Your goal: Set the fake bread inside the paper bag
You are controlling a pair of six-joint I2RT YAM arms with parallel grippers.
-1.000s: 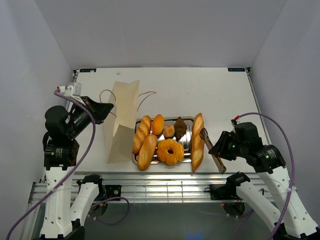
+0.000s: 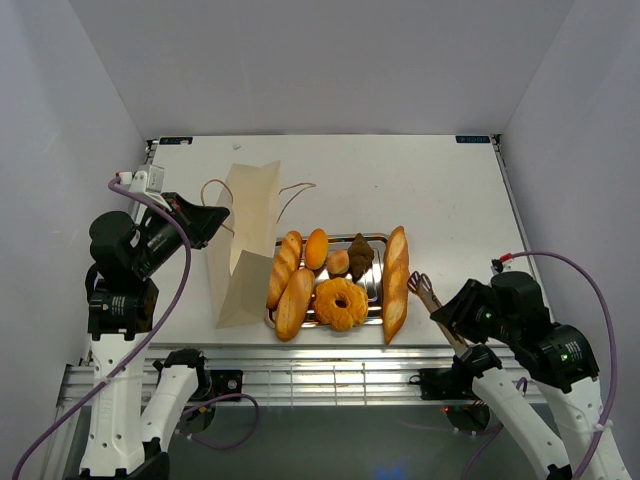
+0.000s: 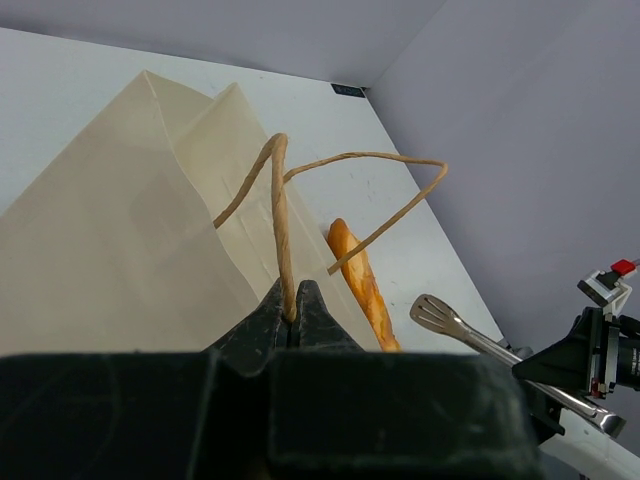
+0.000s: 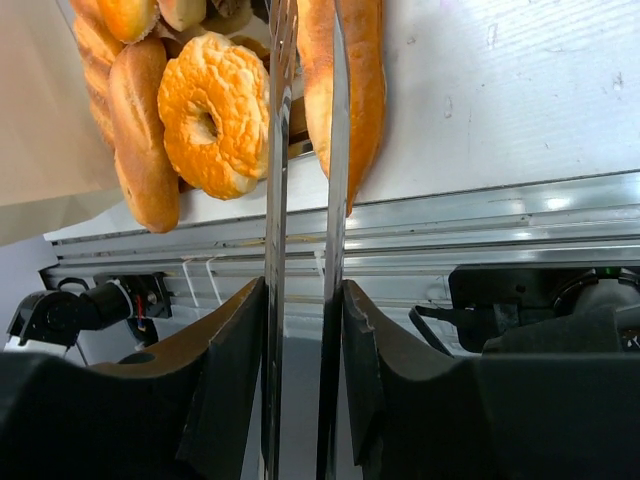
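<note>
The paper bag (image 2: 247, 290) stands open-topped on the left of the table. My left gripper is shut on its twisted paper handle (image 3: 278, 220). My right gripper is closed around metal tongs (image 4: 337, 160), whose two arms stand apart with nothing between them; in the top view their tips are just right of the long baguette (image 2: 396, 285). That baguette lies at the right side of the metal tray (image 2: 374, 290). On the tray are a ring bread (image 2: 340, 304), a dark croissant (image 2: 360, 257), a small roll (image 2: 338, 262), an orange oval roll (image 2: 316, 249) and two loaves (image 2: 293, 303) beside the bag.
White table (image 2: 450, 190) is clear behind and to the right of the tray. A metal rail (image 2: 320, 372) runs along the front edge. Grey walls close in the sides and back. The second bag handle (image 2: 296, 193) loops out to the right.
My right arm and the tongs have moved right and away from the baguette. The tongs' tips now show spread apart. Bag, breads and left arm look unmoved.
</note>
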